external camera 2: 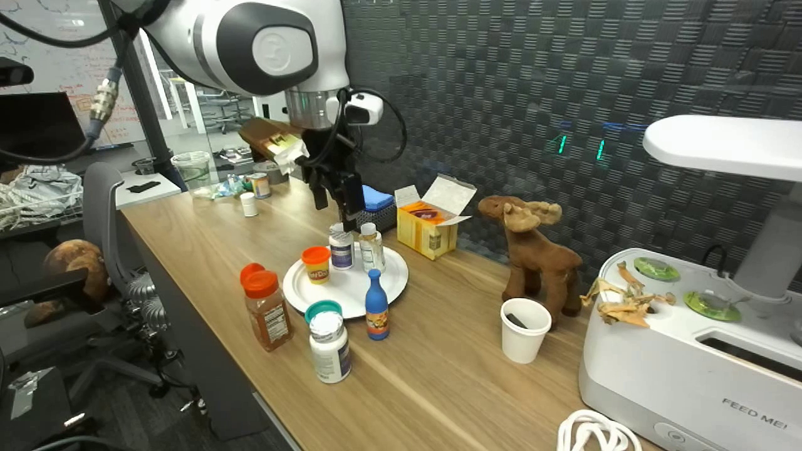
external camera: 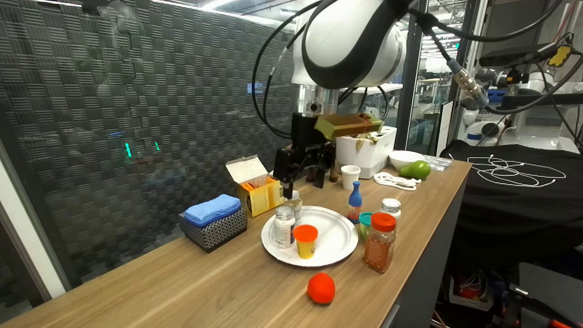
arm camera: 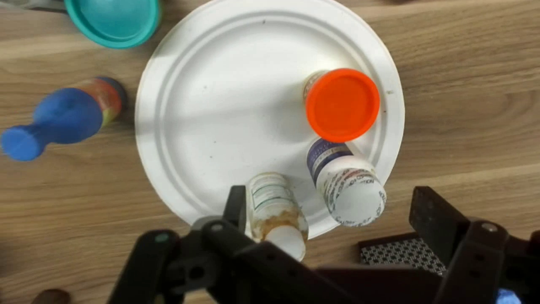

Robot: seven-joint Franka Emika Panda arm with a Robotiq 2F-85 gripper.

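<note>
A white plate (arm camera: pixel 217 126) rests on the wooden counter. On it stand a yellow Play-Doh tub with an orange lid (arm camera: pixel 342 104), a white bottle with a purple label (arm camera: pixel 354 190) and a second bottle with a brown-stained label (arm camera: pixel 276 207). My gripper is open above the plate's wall-side edge, higher than the bottles, and holds nothing. From the wrist, the stained bottle shows beside the left finger (arm camera: pixel 235 205), while the right finger (arm camera: pixel 435 218) has counter beneath it. In the second exterior view the gripper (external camera 2: pixel 334 213) hangs over the bottle tops.
Crowding the plate are a blue bottle (external camera 2: pixel 376 304), a teal-lidded tub (external camera: pixel 365 219), a white bottle (external camera 2: pixel 329 349) and an orange-lidded spice jar (external camera: pixel 380 243). Behind are a yellow box (external camera: pixel 261 194) and a basket with blue cloth (external camera: pixel 213 221). The front-left counter is mostly clear.
</note>
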